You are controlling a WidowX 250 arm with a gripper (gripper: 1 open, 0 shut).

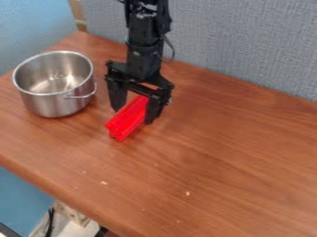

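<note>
A red elongated block (125, 124) lies on the wooden table, angled from lower left to upper right. My black gripper (135, 102) is down over the block's upper end, open, with one finger on each side of it. Whether the fingers touch the block cannot be told. A steel pot (54, 82) with a wire handle stands to the left of the block and gripper.
The wooden table (229, 162) is clear to the right and in front. A grey padded wall (247, 42) runs along the back, and a light blue surface lies beyond the table's left edge.
</note>
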